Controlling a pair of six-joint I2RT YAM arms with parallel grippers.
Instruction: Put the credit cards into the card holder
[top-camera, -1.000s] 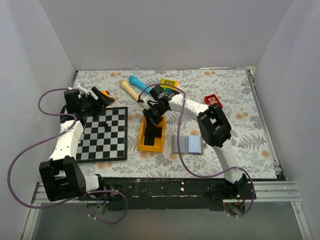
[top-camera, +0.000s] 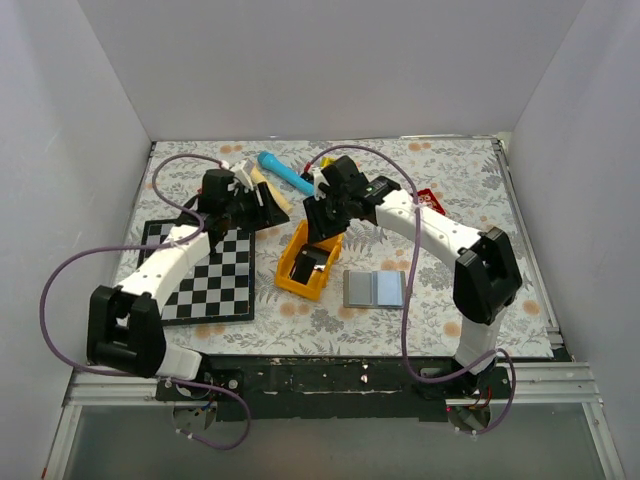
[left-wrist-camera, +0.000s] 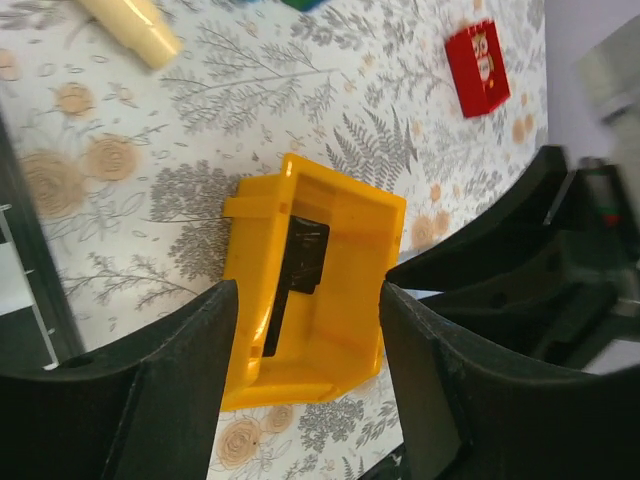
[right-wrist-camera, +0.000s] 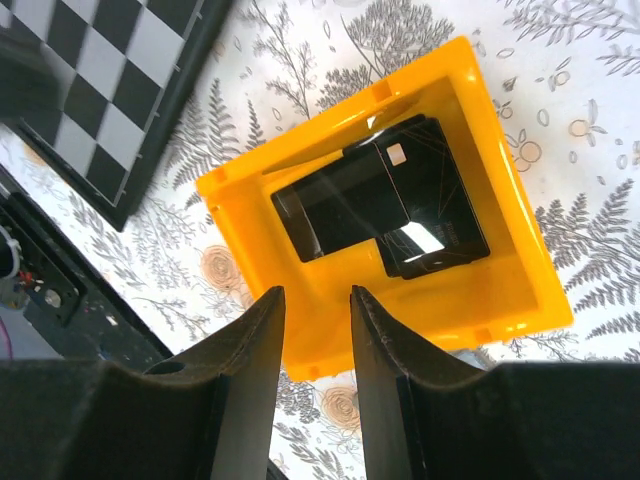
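Observation:
Two flat black card-like pieces lie overlapping inside the orange tray; whether either is a card or a holder I cannot tell. Part of the same black stack shows in the top view. Over the tray's far end, my right gripper stands open; its fingers in the right wrist view have nothing between them. My left gripper is in the air just left of the tray's far end. It is open and empty, its two fingers well apart in the left wrist view.
On the left lies a checkered board. Right of the tray is a flat grey and light-blue item. A blue tube lies behind, and a red box sits farther right. The table's right side is otherwise free.
My left arm has swung right, from above the board to near the tray. The right gripper has shifted right and looks raised. The tray has turned, its far end now farther right.

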